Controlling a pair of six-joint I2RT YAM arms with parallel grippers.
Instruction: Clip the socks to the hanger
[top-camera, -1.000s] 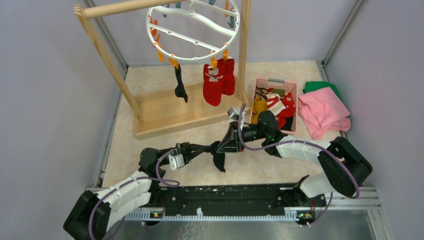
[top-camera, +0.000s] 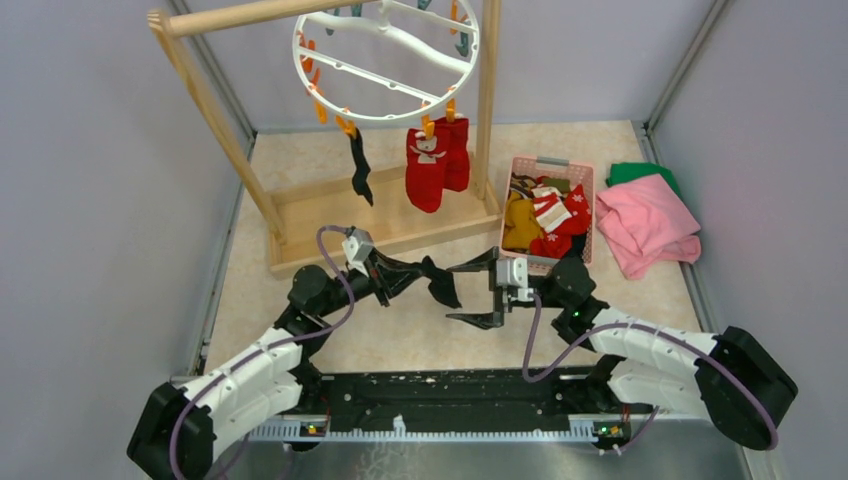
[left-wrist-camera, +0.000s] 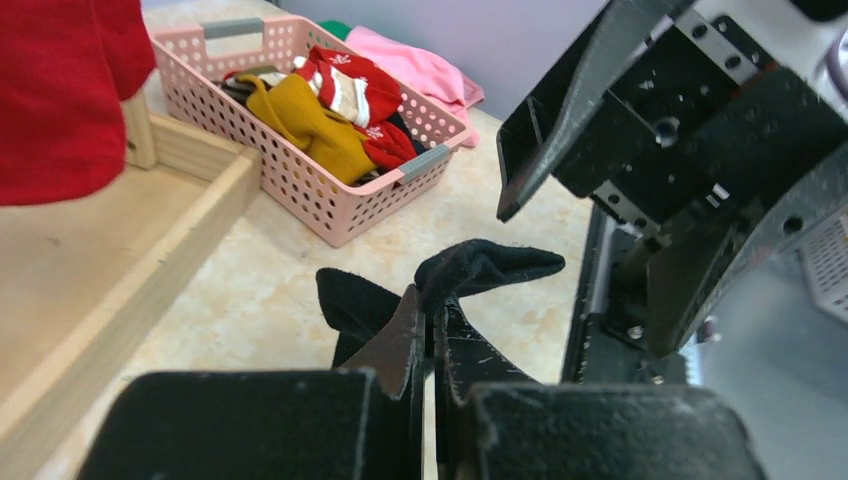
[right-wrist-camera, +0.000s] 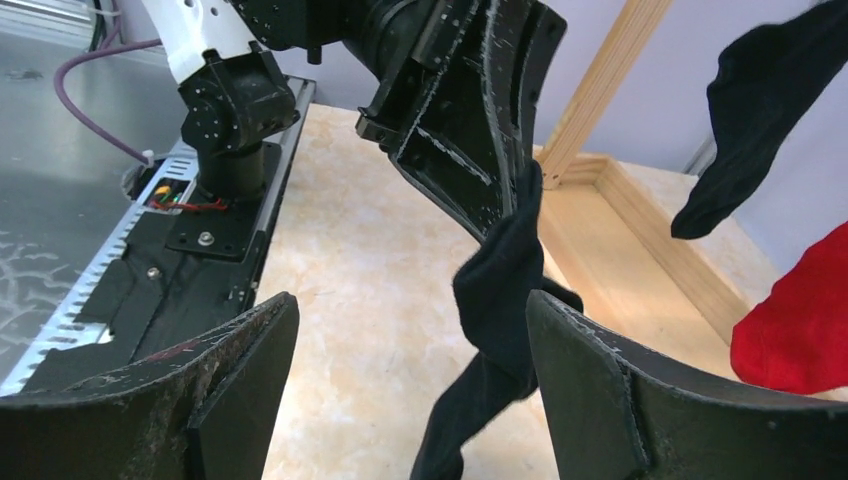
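A black sock (top-camera: 441, 284) hangs from my left gripper (top-camera: 424, 268), whose fingers are shut on it. In the left wrist view the cloth of the sock (left-wrist-camera: 485, 265) bunches out on both sides of the fingertips. My right gripper (top-camera: 462, 292) stands wide open just right of the sock, with nothing held. The round white hanger (top-camera: 385, 112) is above the wooden frame. From its orange clips hang another black sock (top-camera: 361, 168) and two red socks, the nearer one (top-camera: 426, 185) bearing a pale figure.
A pink basket (top-camera: 508, 205) of mixed socks stands to the right of the wooden frame (top-camera: 290, 262). Pink cloth (top-camera: 648, 225) and green cloth (top-camera: 627, 171) lie beyond it. Several free orange clips line the hanger's left side.
Both grippers were at the black sock; the right one has opened and drawn away to the right. My left gripper has turned and moved slightly up in the top view, the sock still in it.
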